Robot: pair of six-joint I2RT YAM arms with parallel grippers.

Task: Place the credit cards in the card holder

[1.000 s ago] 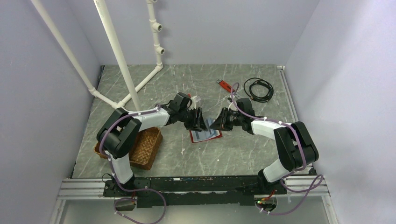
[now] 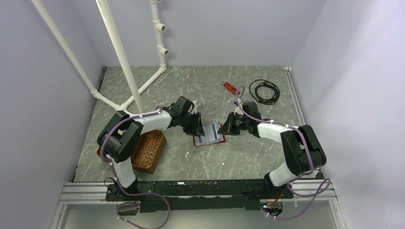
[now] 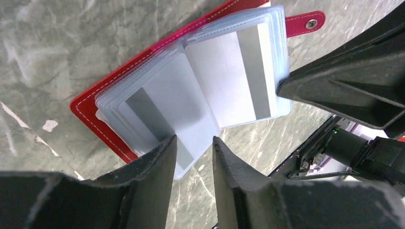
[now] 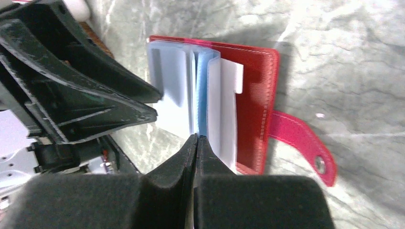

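Note:
The red card holder (image 3: pixel 105 128) lies open on the table, its clear sleeves (image 3: pixel 162 95) spread in two stacks with white and grey inserts; no separate card can be told apart. My left gripper is over the left stack, its fingertips a little apart and nothing visible held between them. My right gripper is shut at the edge of the raised sleeves (image 4: pixel 207 90); whether a thin sleeve is between its tips cannot be told. In the top view both grippers face each other over the holder (image 2: pixel 208 142).
A woven basket (image 2: pixel 153 157) stands at the front left, beside a white pipe frame (image 2: pixel 116 52). An orange-handled tool (image 2: pixel 229 87) and a coiled black cable (image 2: pixel 267 100) lie at the back right. The table front around the holder is clear.
My left gripper has moved slightly left and toward the front. My right gripper has moved a little right and now shows shut. The holder has shifted slightly left.

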